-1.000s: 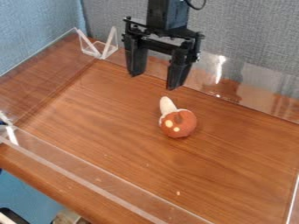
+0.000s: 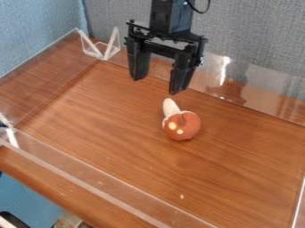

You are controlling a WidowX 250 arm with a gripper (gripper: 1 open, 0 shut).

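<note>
A small orange-red toy (image 2: 183, 126) with pale spots and a white upright part lies on the wooden table (image 2: 119, 151), right of centre. My black gripper (image 2: 159, 75) hangs above and behind it, its two fingers wide apart with nothing between them.
Clear plastic walls edge the table, with a clear plastic bracket (image 2: 100, 44) at the back left corner. The table surface around the toy is free. Grey and blue padded panels stand behind.
</note>
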